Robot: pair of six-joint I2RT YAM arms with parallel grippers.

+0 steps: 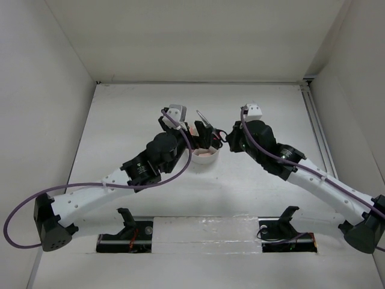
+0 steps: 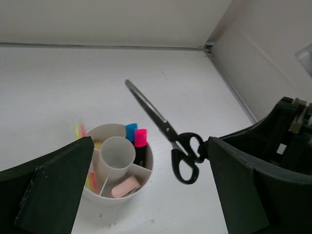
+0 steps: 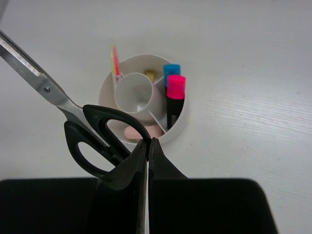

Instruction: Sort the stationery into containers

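Black-handled scissors [image 3: 73, 109] hang in my right gripper, which is shut on one handle loop. Their blades point up and to the left in the right wrist view. My left gripper stands open, its fingers [image 2: 53, 187] wide apart; the scissors show ahead of it without touching its pads. A round white container [image 2: 146, 170] with compartments and a central cup [image 2: 117, 157] stands on the table below both grippers. Inside are a pink-capped marker [image 3: 175, 100], a blue-capped one [image 3: 171, 71], a pink eraser [image 2: 125, 186] and yellow and pink sticks [image 3: 115, 62].
White walls surround the pale table [image 1: 138, 108]. Free surface lies to the left, right and front of the container. The two grippers are close together above it, with little room between them.
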